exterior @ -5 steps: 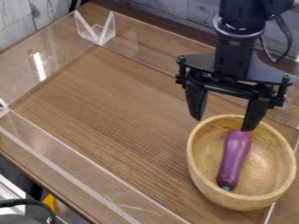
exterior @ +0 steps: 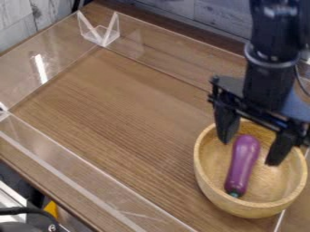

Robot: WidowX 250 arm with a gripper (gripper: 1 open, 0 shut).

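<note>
A beige bowl (exterior: 215, 188) sits at the lower right of the wooden table, holding a purple elongated object (exterior: 242, 165) like an eggplant. The dark grey gripper (exterior: 252, 129) hangs low over the back of the bowl, above the purple object, with its two fingers spread wide, one at each side. It is open.
A clear plastic holder (exterior: 100, 27) stands at the back left. The middle and left of the table (exterior: 109, 118) are clear. A black cable lies at the bottom left edge.
The gripper has come forward and down toward the bowl, and its fingers now point down over it. The bowl and purple object look unmoved.
</note>
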